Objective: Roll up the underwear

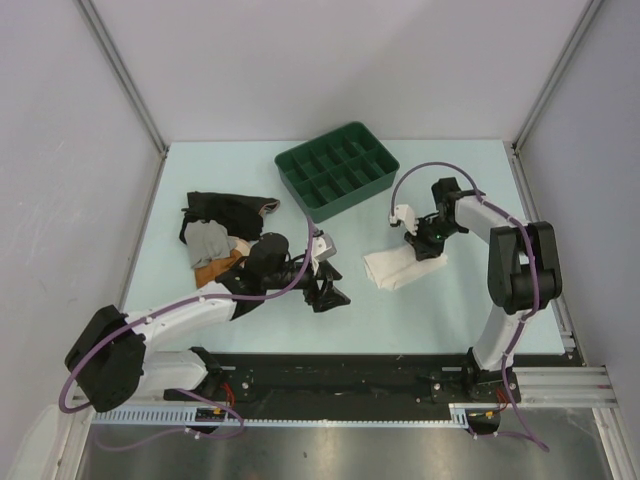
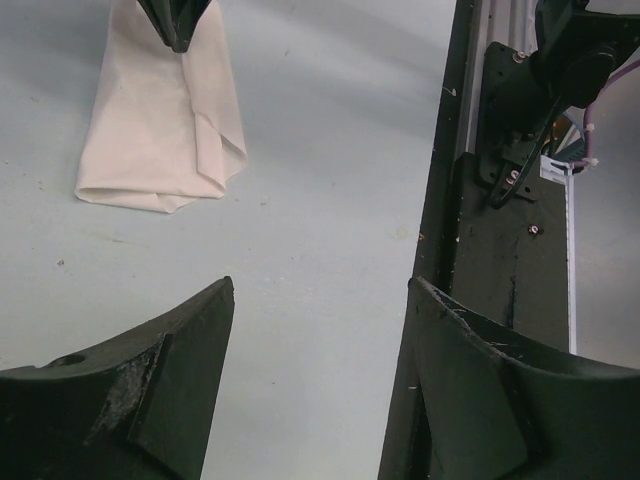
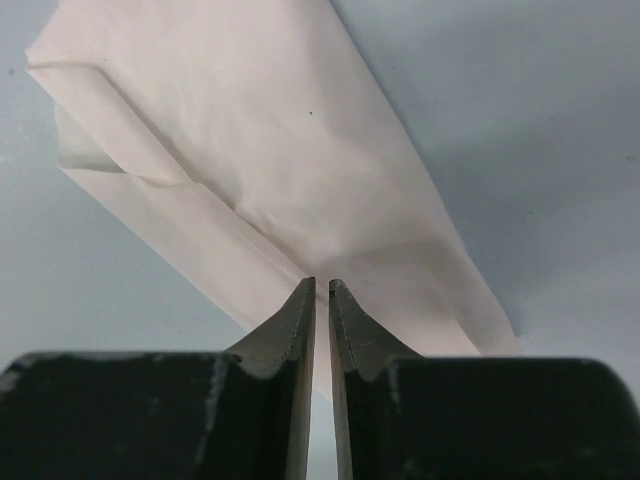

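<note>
A pale pink pair of underwear [image 1: 405, 266], folded into a flat strip, lies slanted on the table, with its right end farther back. My right gripper is down on the middle of it, fingers almost together, the tips just resting on the cloth. The exact contact is hard to see. In the left wrist view, one end of the underwear [image 2: 150, 140] shows loose layers and a lengthwise fold. To the left of the cloth and apart from it, my left gripper stands open, only bare table between its fingers.
A green divided box [image 1: 337, 170] stands behind the underwear, empty. On the left, dark, grey and brown clothes [image 1: 212, 240] lie in a pile. Bare table surrounds the cloth at front and right.
</note>
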